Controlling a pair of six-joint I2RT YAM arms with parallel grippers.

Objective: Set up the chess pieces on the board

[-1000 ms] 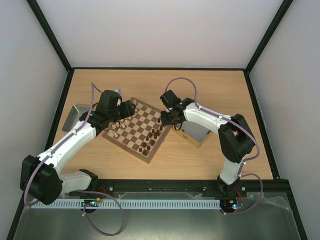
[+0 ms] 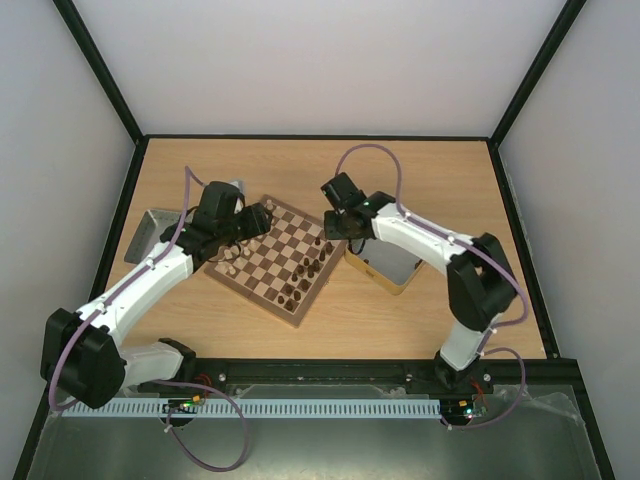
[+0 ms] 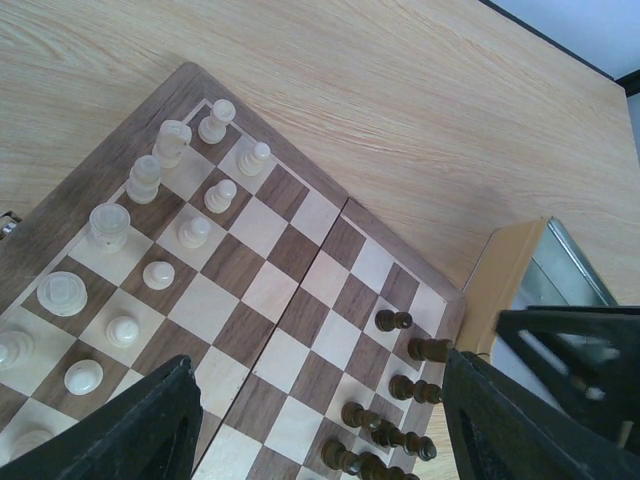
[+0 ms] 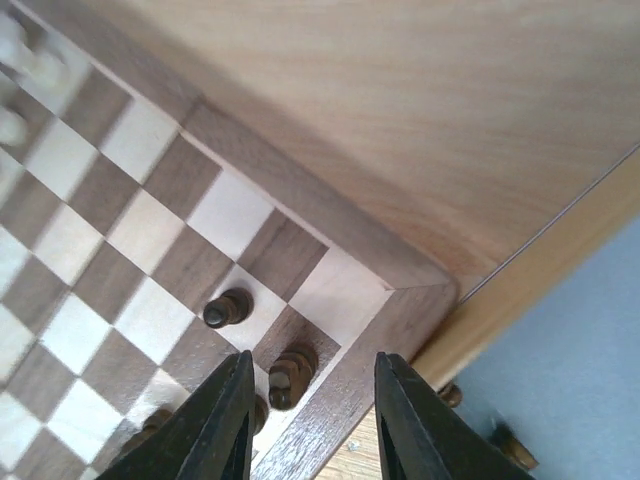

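The chessboard point(image 2: 260, 260) holds translucent white pieces along its left side, like the white pawn point(image 3: 123, 331), and dark pieces along its right, like the dark pawn point(image 4: 228, 308) and a taller dark piece point(image 4: 290, 375). My left gripper hangs over the board's left part, fingers apart, with nothing seen between them. My right gripper is above the board's right edge beside the yellow box point(image 2: 395, 285); its fingers stand apart, with no piece held between them. In the right wrist view some dark pieces are partly hidden behind the fingers.
A metal tray point(image 2: 140, 240) lies left of the board, partly behind my left arm. The yellow box right of the board holds loose dark pieces point(image 4: 512, 445). The table point(image 2: 290, 170) is clear behind the board and in front of it.
My right arm has risen and shifted slightly to the right, away from the dark pieces at the board's right edge. The left arm is nearly still.
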